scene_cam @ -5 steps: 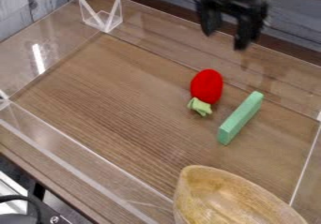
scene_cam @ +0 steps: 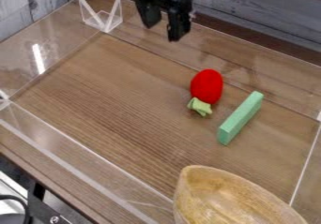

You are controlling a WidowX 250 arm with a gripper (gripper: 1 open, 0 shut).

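A red strawberry-like object (scene_cam: 206, 84) with a pale green top lies on the wooden table (scene_cam: 113, 106), and a green bar (scene_cam: 239, 117) lies to its right. A dark, blurred gripper (scene_cam: 163, 7) hangs at the top centre, behind and left of the red object; whether it is open or shut is unclear.
A beige oval bowl (scene_cam: 232, 200) fills the bottom right. A clear angular item (scene_cam: 100, 14) stands at the top left. The middle and left of the table are clear. A wooden wall runs along the back.
The blurred gripper has moved leftward along the back of the table, from the upper right to the top centre. The objects on the table have not moved.
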